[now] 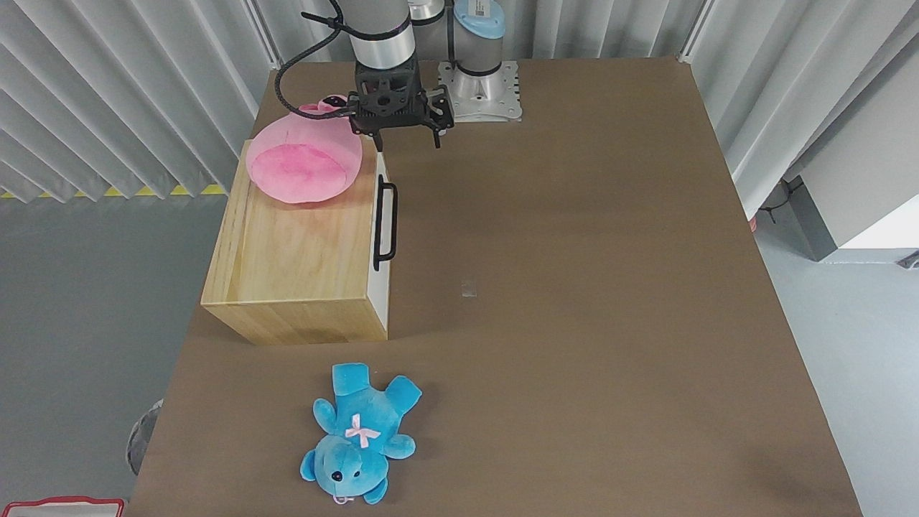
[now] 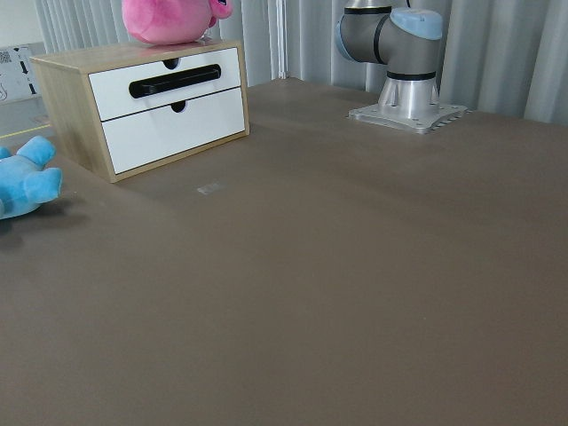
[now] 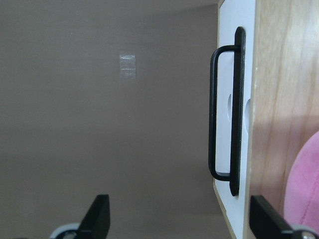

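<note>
My gripper (image 1: pixel 408 138) hangs high above the table, just to the right of the rear end of a wooden two-drawer cabinet (image 1: pixel 301 267) (image 2: pixel 173 138), open, its two fingers wide apart with nothing between them. In the wrist view the black handle (image 3: pixel 237 114) on the white drawer front lies ahead of the fingers, to the right. A pink plush toy (image 1: pixel 301 159) (image 2: pixel 173 18) (image 3: pixel 304 189) sits on the cabinet's top. A blue plush bear (image 1: pixel 362 439) (image 2: pixel 22 182) lies on the table in front of the cabinet. The gripper is out of sight in the left camera view.
The brown table (image 1: pixel 620 301) is clear to the right of the cabinet, apart from a small clear patch of tape (image 3: pixel 127 66). The arm's base plate (image 1: pixel 508 103) is at the back. Curtains line the back and sides.
</note>
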